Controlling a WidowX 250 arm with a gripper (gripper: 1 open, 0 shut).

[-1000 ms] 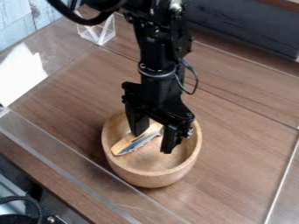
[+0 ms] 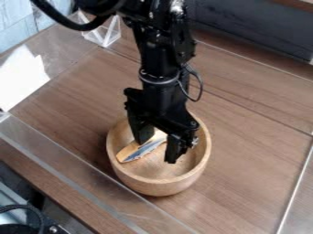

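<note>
A round wooden bowl [image 2: 166, 183] sits on the table in the middle of the view. Inside it, toward the left, lies a long thin item [image 2: 134, 152] with a tan part and a blue-silver part. The black gripper [image 2: 156, 139] points down over the bowl with its fingers open, low over that item; whether it touches the item cannot be told.
The wooden tabletop [image 2: 251, 137] is clear to the right and behind. A white sheet [image 2: 18, 73] and a clear object lie at the back left. A dark panel runs along the back, and dark cables show at the lower left.
The gripper and arm have shifted very slightly; the bowl and the item inside look unchanged.
</note>
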